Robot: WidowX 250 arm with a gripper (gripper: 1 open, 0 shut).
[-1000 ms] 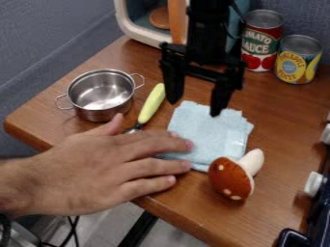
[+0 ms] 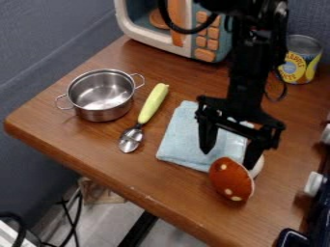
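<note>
My black gripper (image 2: 230,141) hangs low over the light blue folded cloth (image 2: 182,143) and just above and behind a red mushroom toy (image 2: 233,181) with white spots, covering part of its pale stem. Its fingers are spread apart, and I see nothing held between them. The toy lies on its side near the table's front edge.
A steel pot (image 2: 102,96) and a yellow-handled spoon (image 2: 152,104) lie on the left of the wooden table (image 2: 71,140). A toy microwave (image 2: 165,21) and a can (image 2: 300,60) stand at the back. Dark objects line the right edge.
My gripper has moved right and down toward the mushroom toy. The hand seen a second ago over the cloth is out of view.
</note>
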